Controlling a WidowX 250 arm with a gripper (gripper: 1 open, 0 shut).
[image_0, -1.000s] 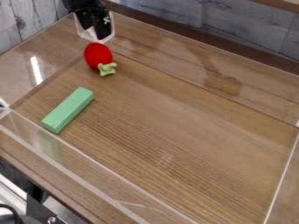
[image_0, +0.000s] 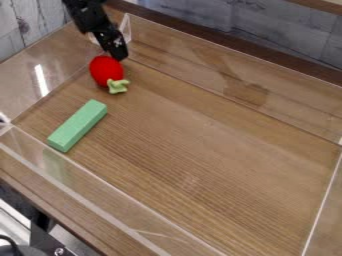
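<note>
The black gripper (image_0: 104, 32) is at the top left of the camera view, small and dark, just beyond a red round object with a green top (image_0: 106, 70) on the wooden table (image_0: 214, 150). Whether the gripper is open or shut cannot be made out. A green bar-shaped block (image_0: 78, 126) lies nearer, at the left of the table.
The centre and right of the table are bare, wide free space. The table's edge runs along the left and along the top right.
The red object sits a little further left and lower in the view than before. The gripper has shifted slightly, and its shape looks different.
</note>
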